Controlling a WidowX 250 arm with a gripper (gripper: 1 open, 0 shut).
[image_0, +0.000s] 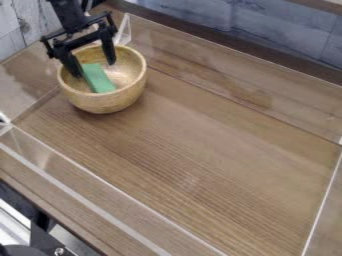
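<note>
A wooden bowl (123, 88) stands near the upper left of the table, with a green object (94, 80) lying inside it. My black gripper (83, 44) hangs over the bowl's back left part, its fingers spread open. The green object is below it, apart from the fingertips as far as this view shows.
The wooden table (201, 160) is bare across the middle, right and front. A pale wall runs along the left and a blue-grey panel (281, 25) lies beyond the back right edge.
</note>
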